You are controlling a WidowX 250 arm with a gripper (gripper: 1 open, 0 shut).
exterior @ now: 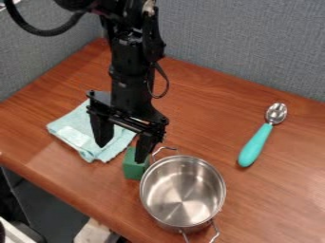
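My black gripper [122, 135] hangs over the left middle of the wooden table with its fingers spread open. One finger is above the folded pale cloth [71, 129], the other just over a green block [133, 166], partly hiding its top. The block stands beside a steel pot [181, 193] with wire handles, at the front of the table.
A spoon with a turquoise handle [254, 145] lies on the right. The back and right of the table [216, 95] are mostly clear. The table's edge runs along the lower left, with grey panels behind.
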